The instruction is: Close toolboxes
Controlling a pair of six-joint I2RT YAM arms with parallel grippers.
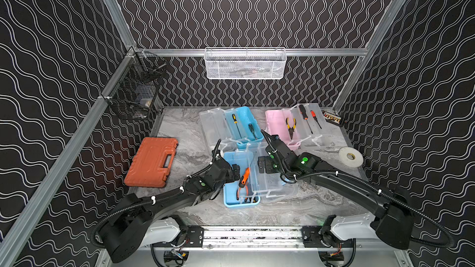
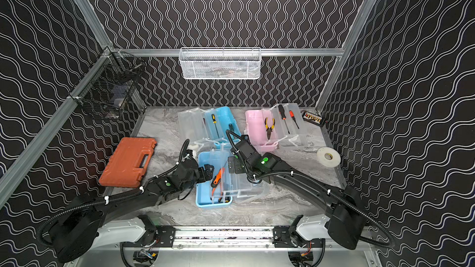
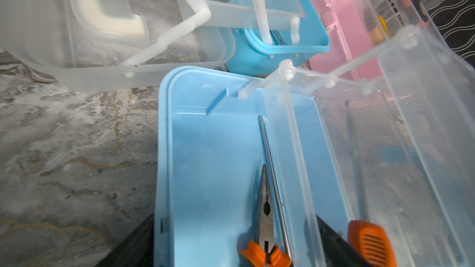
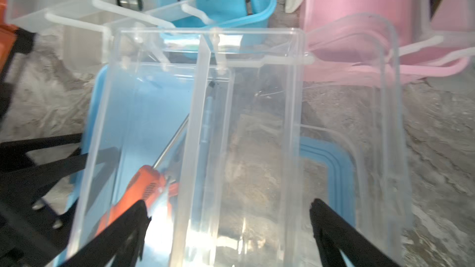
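Observation:
The nearest toolbox has a light-blue base (image 1: 230,197) and hinged clear trays (image 1: 269,188), spread open to the right. An orange-handled screwdriver (image 1: 244,177) and pliers (image 1: 239,195) show in or over the base. My left gripper (image 1: 236,173) stands open over the base's left side; its fingers (image 3: 136,249) are mostly at the lower edge of its view. Over the clear trays is my right gripper, open, one finger (image 4: 326,227) on each side of the tray walls. Behind lie an open blue toolbox (image 1: 254,118) and an open pink toolbox (image 1: 277,121), with tools inside.
An orange case (image 1: 151,162) lies at the left. A tape roll (image 1: 350,157) and a small bit set (image 1: 332,118) are on the right. The marble table (image 1: 198,215) is bare along its front. The toolboxes stand close together.

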